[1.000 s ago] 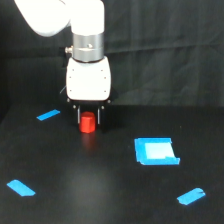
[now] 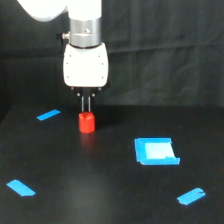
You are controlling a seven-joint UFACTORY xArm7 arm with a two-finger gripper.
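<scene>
A small red block point(image 2: 87, 122) stands upright on the black table, left of the middle. Directly above it hangs my gripper point(image 2: 87, 109), pointing straight down from the white arm point(image 2: 86, 67). Its two thin fingers are close together, with a narrow dark gap between them. Their tips end at about the block's top edge; whether they touch it cannot be made out. The block's front face is in full view, with no finger across it.
A blue-edged pale square point(image 2: 158, 151) lies on the table to the right. Blue tape strips mark the table at left point(image 2: 48, 115), front left point(image 2: 20, 187) and front right point(image 2: 191, 196). Dark cloth point(image 2: 160, 60) hangs behind. The table's front middle is clear.
My gripper is higher than a second ago, when its fingers were farther apart, at either side of the block. The block is in nearly the same place.
</scene>
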